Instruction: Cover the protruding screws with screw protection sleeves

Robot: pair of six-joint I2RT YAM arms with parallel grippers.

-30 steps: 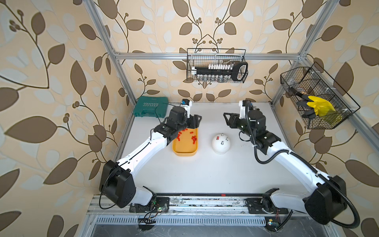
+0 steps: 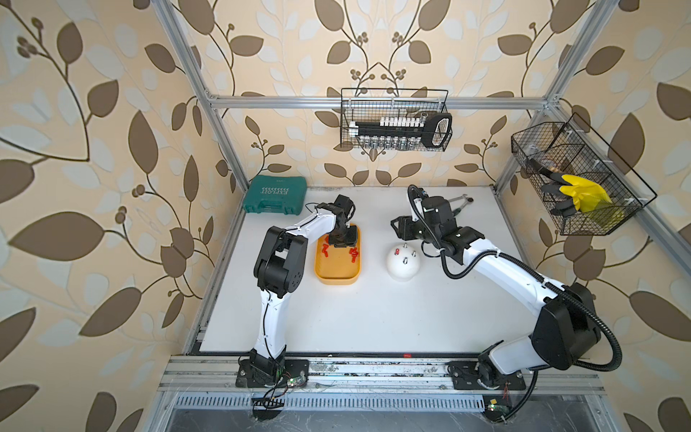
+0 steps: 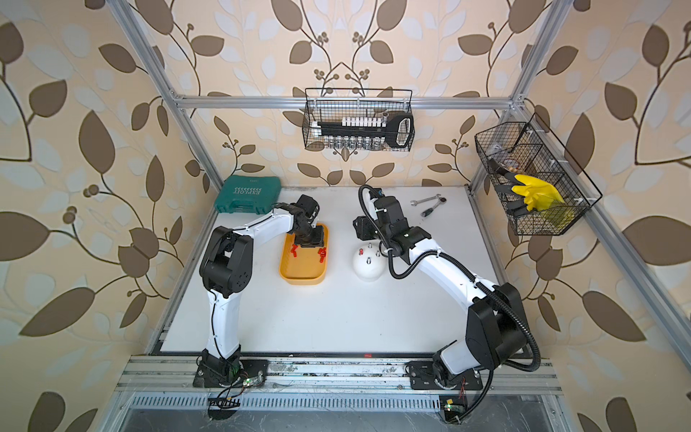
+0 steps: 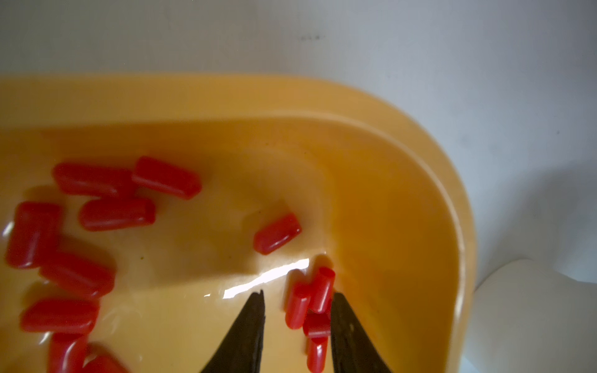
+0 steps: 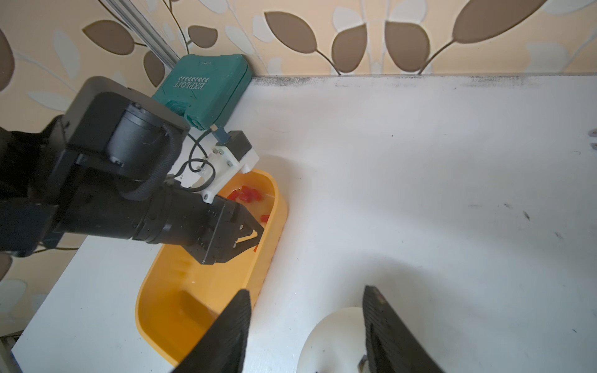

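Observation:
My left gripper is down in the orange tray [image 4: 461, 236], open, its fingertips near a small cluster of red sleeves [image 4: 322, 289]; a lone sleeve [image 4: 276, 233] and a larger group [image 4: 115, 213] lie further up and left in the left wrist view. A white dome [image 3: 368, 268] with upright screws stands right of the tray, one screw carrying a red sleeve [image 3: 360, 251]. My right gripper is open and empty above the dome.
A green case [image 2: 275, 193] lies at the back left, wrenches [image 3: 432, 201] at the back right. Wire baskets [image 3: 357, 118] hang on the back and right frame. The front of the table is clear.
The left arm has folded and tipped its gripper down into the tray. My right gripper has moved left, toward the tray and above the dome.

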